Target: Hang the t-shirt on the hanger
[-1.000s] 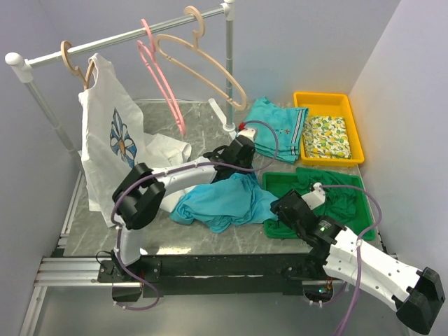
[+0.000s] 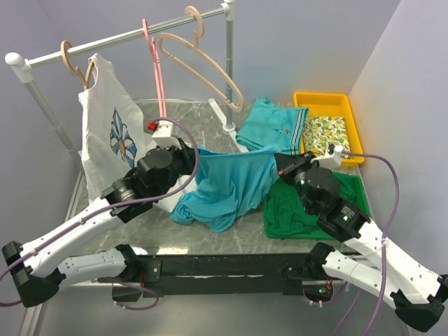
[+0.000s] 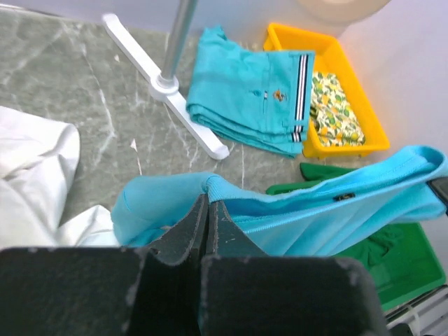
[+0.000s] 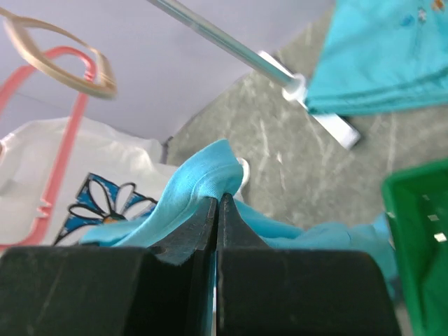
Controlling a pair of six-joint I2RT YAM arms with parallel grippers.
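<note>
A blue t-shirt (image 2: 234, 185) is stretched between my two grippers, its upper edge lifted and its lower part bunched on the table. My left gripper is shut on one end of that edge, with cloth at the fingertips. At the other end, my right gripper is shut on a raised fold of the shirt. Behind and above them, a beige hanger (image 2: 203, 59) and a pink hanger (image 2: 157, 70) hang from the rail with nothing on them. In the left wrist view, a dark label shows inside the shirt's opening.
A white t-shirt (image 2: 115, 133) with a flower print hangs at the left of the metal rail (image 2: 126, 37). A folded blue garment (image 2: 269, 129) lies at the back, beside a yellow tray (image 2: 357, 133). A green tray (image 2: 308, 241) is at the right, below my right gripper.
My left gripper has moved left, carrying its end of the shirt; the right gripper has risen with the other end. The slack cloth is now stretched between them. The pink hanger has swung.
</note>
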